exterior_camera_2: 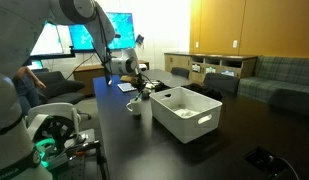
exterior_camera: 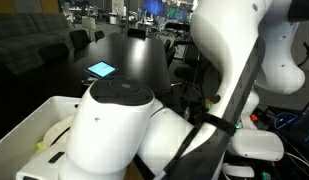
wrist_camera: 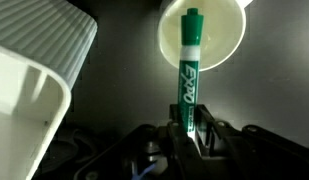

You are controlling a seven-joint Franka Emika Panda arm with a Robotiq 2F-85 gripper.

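Note:
My gripper is shut on a green and white Expo marker (wrist_camera: pixel 190 72), seen in the wrist view. The marker's green end points away from the fingers and overlaps the opening of a white mug (wrist_camera: pixel 226 42). From this angle I cannot tell whether that end is above the rim or inside it. In exterior view 2, the white mug (exterior_camera_2: pixel 134 107) stands on the dark table. My arm hides the gripper and marker in exterior view 1.
A white box (exterior_camera_2: pixel 190 122) stands close beside the mug, its ribbed wall (wrist_camera: pixel 52 35) at the left of the wrist view. Dark table (exterior_camera_2: pixel 159 158) is clear in front of the box. A dark object (exterior_camera_2: pixel 271 162) lies at the right.

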